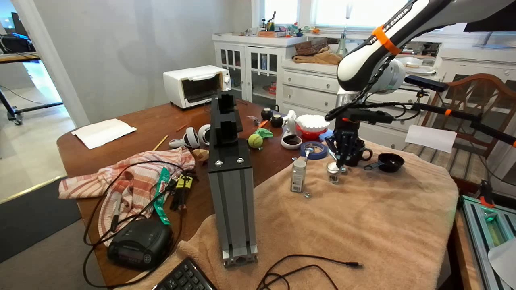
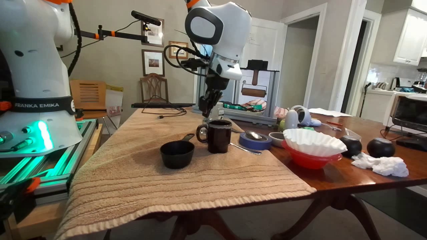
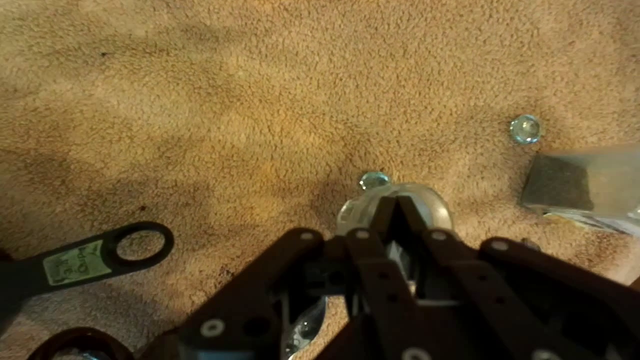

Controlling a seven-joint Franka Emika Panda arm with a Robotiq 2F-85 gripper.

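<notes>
My gripper points down over a small clear glass jar on the tan towel. In the wrist view, the fingertips are drawn close together across the top of the round glass jar. The gripper is shut; its own fingers hide whatever lies between them, and I cannot tell if they are on the rim or inside. One clear glass bead lies against the jar's side, another bead farther off to the right. From the other side, a dark mug partly covers the jar.
A labelled shaker bottle stands close beside the jar. The mug and a black measuring cup are on its other side, with blue tape nearby. A tall metal frame rises from the table. The towel's front area is open.
</notes>
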